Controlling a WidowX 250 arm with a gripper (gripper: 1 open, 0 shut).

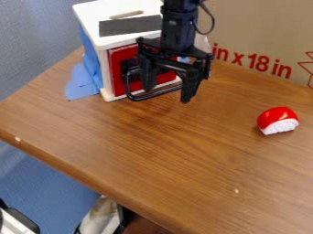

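Note:
My black gripper (167, 84) hangs in front of a white box-like appliance (110, 15) with a red front (120, 62), at the back of the wooden table. Its two fingers stand apart. A black wire-like handle or frame is at the lower front of the red part, behind the gripper; I cannot tell whether they touch.
A red and white object (276, 120) lies on the table (146, 160) at the right. A blue cloth (83, 82) is left of the appliance. Cardboard stands behind. The table's middle and front are clear; its left edge runs diagonally.

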